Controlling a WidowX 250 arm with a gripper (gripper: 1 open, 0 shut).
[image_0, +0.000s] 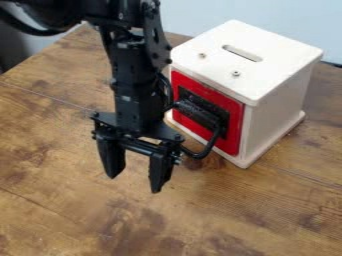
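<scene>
My black gripper (136, 166) hangs over the wooden table, its two fingers pointing down and spread apart with bare wood between them. Right of it stands a white wooden box (273, 70) with a slot and two screw heads on top. Its front carries a red panel (230, 140) with a black insert (201, 108), partly hidden behind my arm and its cable.
The wooden table (67, 210) is bare in front and to the left of the gripper. Its back edge meets a dark background at the top left.
</scene>
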